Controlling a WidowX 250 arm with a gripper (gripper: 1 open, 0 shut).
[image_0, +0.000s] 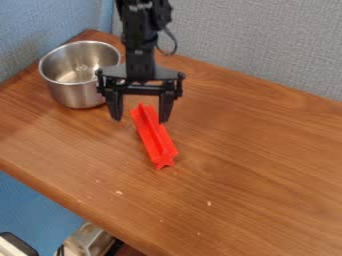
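A black gripper (140, 110) hangs over the upper end of a red elongated object (156, 140), its two fingers spread apart, one on either side above it. The red object lies diagonally on the wooden table, and I cannot tell whether the fingers touch it. A steel pot (72, 88) stands at the left, just beside the gripper.
The wooden table (254, 170) is clear to the right and in front. Grey padded walls (254, 40) rise behind and at the left. The table's near-left edge drops to a blue floor, where some metal items lie.
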